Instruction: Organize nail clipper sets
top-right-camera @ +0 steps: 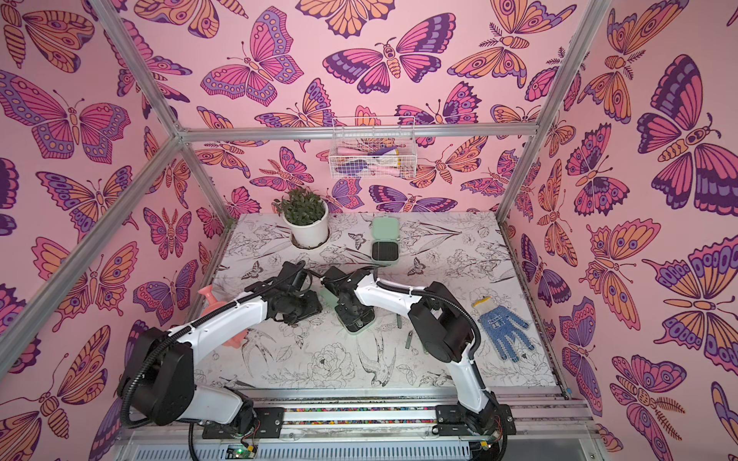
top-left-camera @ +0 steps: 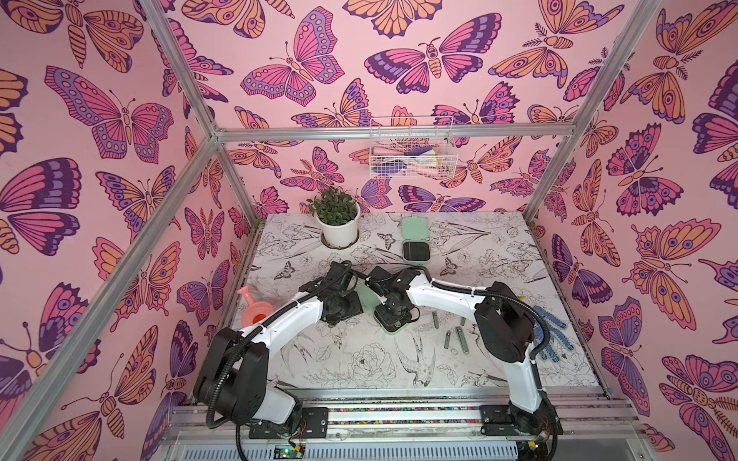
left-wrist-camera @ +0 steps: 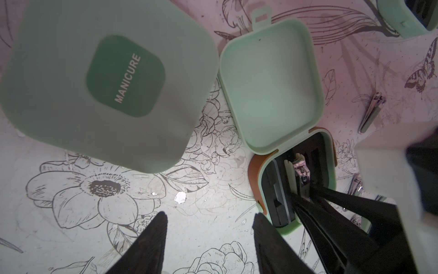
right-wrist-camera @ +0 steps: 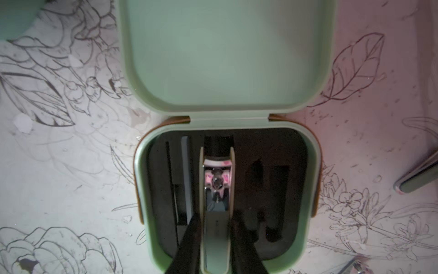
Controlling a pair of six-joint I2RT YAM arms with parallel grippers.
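In the right wrist view a green nail clipper (right-wrist-camera: 216,228) with a pink-patterned head stands between the fingers of my right gripper, which sit close against its sides. It is over the black foam of an open mint case (right-wrist-camera: 314,159); how deep it sits is unclear. My left gripper is open and empty, left of that case. A closed mint case marked MANICURE (left-wrist-camera: 182,91) looms in the left wrist view. Another open case (top-left-camera: 415,249) stands farther back. Loose clippers (top-left-camera: 461,339) lie right of the middle case.
A potted plant (top-left-camera: 338,230) stands at the back left. A pink watering can (top-left-camera: 256,311) is beside the left arm, and blue gloves (top-right-camera: 503,330) lie at the right. The front of the table is clear.
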